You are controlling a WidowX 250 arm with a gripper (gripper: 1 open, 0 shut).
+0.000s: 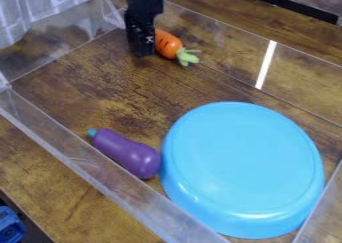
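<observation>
My black gripper (142,39) reaches down at the top of the view, just left of an orange toy carrot (170,45) with pale green leaves pointing right. The fingers are dark and small, so whether they are open or touch the carrot is unclear. A purple toy eggplant (123,153) lies lower left, beside a large upturned blue bowl or lid (241,169) at lower right.
Clear plastic walls surround the wooden floor (94,92) holding these things. The middle and left of that floor are otherwise clear. A blue object (8,227) is cut off at the lower left corner, outside the walls.
</observation>
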